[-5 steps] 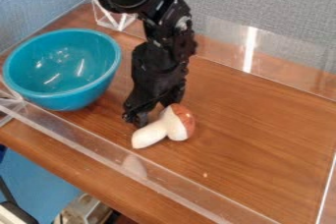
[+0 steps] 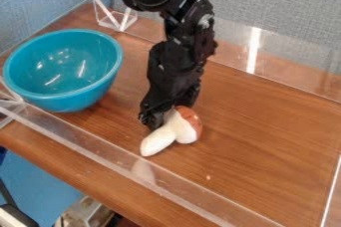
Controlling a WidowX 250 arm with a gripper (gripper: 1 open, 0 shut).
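Note:
My black gripper (image 2: pixel 158 117) reaches down from the top of the view, its tip low over the wooden surface just behind a toy mushroom (image 2: pixel 164 137). The mushroom lies on its side, with a white stem toward the front left and a red-brown cap toward the right. The fingertips are partly hidden by the mushroom, and I cannot see clearly whether they touch it. A turquoise bowl (image 2: pixel 64 67) stands to the left of the gripper.
Clear low walls (image 2: pixel 176 192) edge the wooden surface (image 2: pixel 266 146). A clear plastic bracket (image 2: pixel 112 17) stands at the back left. The right half of the surface is clear.
My gripper has moved slightly to the right. The mushroom has shifted a little to the right and toward the front over the last second.

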